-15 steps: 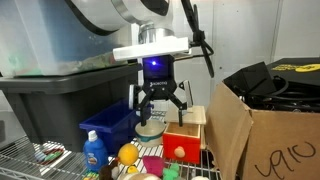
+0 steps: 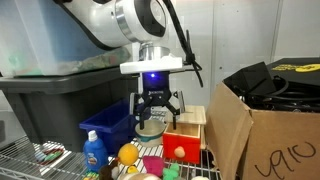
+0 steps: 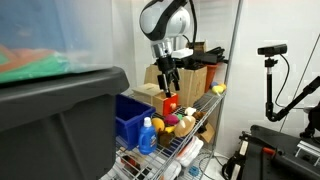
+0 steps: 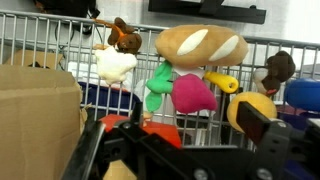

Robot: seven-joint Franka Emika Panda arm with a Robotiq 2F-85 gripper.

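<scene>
My gripper point(image 2: 157, 112) hangs over the wire rack, its two dark fingers spread apart with nothing between them. In the wrist view, the fingers point(image 4: 88, 148) reach in from the lower edge at left and right. A red box point(image 2: 182, 147) with a light wooden part is below and a little to the right of the gripper in exterior view 1. In front of it lie toy foods: an orange point(image 2: 128, 154), a pink beet-like toy point(image 4: 192, 94), a bread loaf point(image 4: 202, 47) and a yellow toy point(image 4: 222, 82). The gripper touches none of them.
A blue bottle point(image 2: 95, 151) stands at the left before a blue bin point(image 2: 108, 126). A big grey tub point(image 2: 60, 105) walls off the left, and a cardboard flap point(image 2: 228, 130) the right. A white chicken toy point(image 4: 116, 67) lies near the cardboard.
The wrist has come down a little and its tilt has shifted slightly. Bottle, box and toy foods have stayed where they were.
</scene>
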